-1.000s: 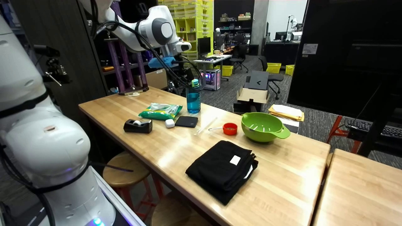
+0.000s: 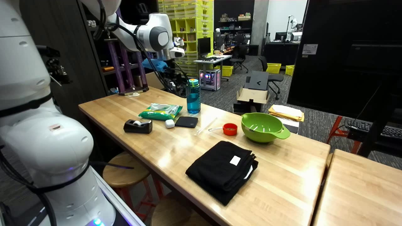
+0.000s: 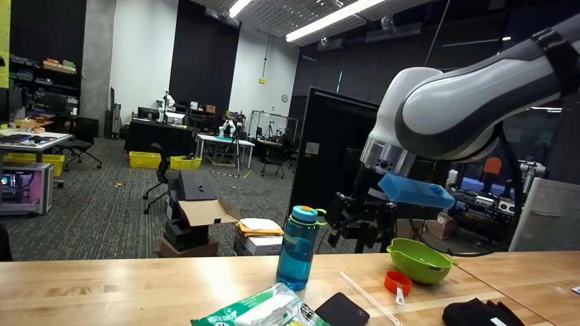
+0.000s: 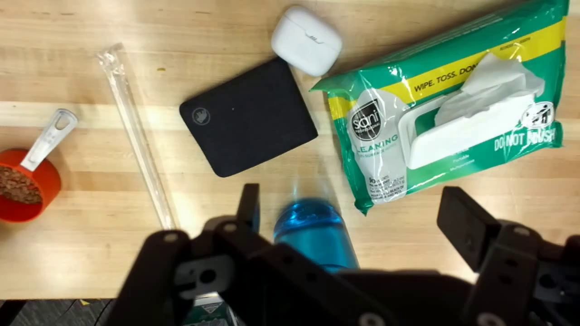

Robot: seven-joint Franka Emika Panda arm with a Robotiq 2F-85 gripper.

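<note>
My gripper stands open, its two fingers wide apart with nothing held. Low in the wrist view, part of a blue water bottle (image 4: 315,231) shows in the gap between them, partly covered by the gripper's body. The bottle (image 2: 193,98) is upright near the table's far edge, and the gripper is beside its upper part in exterior view 1. A green wipes pack (image 4: 451,117) with a white lid, a black flat pouch (image 4: 250,117) and a white earbud case (image 4: 307,40) lie on the wood.
A clear tube (image 4: 136,136), a red measuring cup (image 2: 230,129) and a green colander (image 2: 262,126) stand along the far side. Folded black cloth (image 2: 222,169) and a black tape dispenser (image 2: 138,126) are nearer. Bare tabletop (image 2: 169,150) lies between them.
In exterior view 1, the arm's wrist and gripper have shifted a little left and down. The hanging cables moved with them. The objects on the table look unmoved.
</note>
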